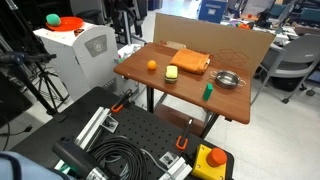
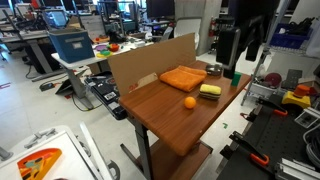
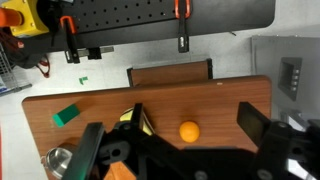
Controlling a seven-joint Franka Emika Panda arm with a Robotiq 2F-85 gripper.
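Note:
An orange ball rests on the brown table; in the wrist view the ball shows beyond my fingers. To its right lies a yellow block-like object, partly covered by my gripper in the wrist view. An orange cloth is spread behind them. Farther right are a metal bowl and a small upright green object. My gripper hangs above the table, open, its dark fingers pointing down. The orange ball shows between them.
A cardboard panel stands along the table's back edge. Near the robot's black base plate are coiled black cables and a yellow box with a red button. The table's near left area is bare.

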